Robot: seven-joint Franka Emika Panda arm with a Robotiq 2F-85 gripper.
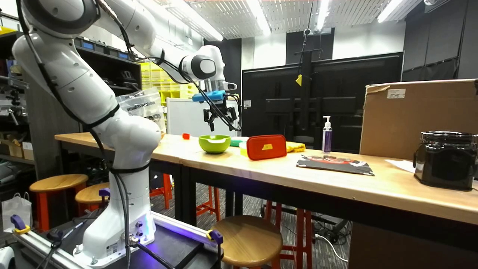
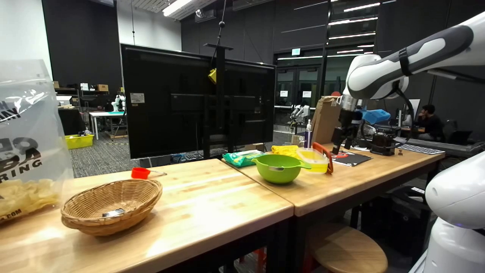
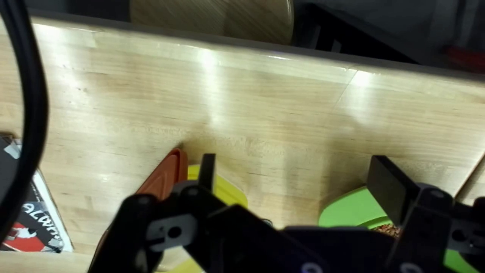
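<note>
My gripper (image 1: 222, 127) hangs in the air above the bench, its fingers wide apart with nothing between them. In exterior view 1 it appears over a green bowl (image 1: 214, 145), with a clear gap below the fingertips. The wrist view shows bare wood between my fingers; the bowl (image 3: 352, 210) is partly hidden by one finger and holds something brown and shredded. Near the other finger are a red lid (image 3: 166, 175) and a yellow container (image 3: 229, 191), both partly covered by the gripper. The lid (image 1: 266, 147) stands on edge against the container (image 2: 313, 160).
A wicker basket (image 2: 111, 204) and a small red cup (image 2: 140, 173) occupy the other bench section. Behind the bowl lie a green packet (image 2: 242, 157) and a yellow cloth (image 2: 285, 150). A pump bottle (image 1: 327, 136), magazine (image 1: 335, 165) and dark jar (image 1: 446, 160) stand farther right.
</note>
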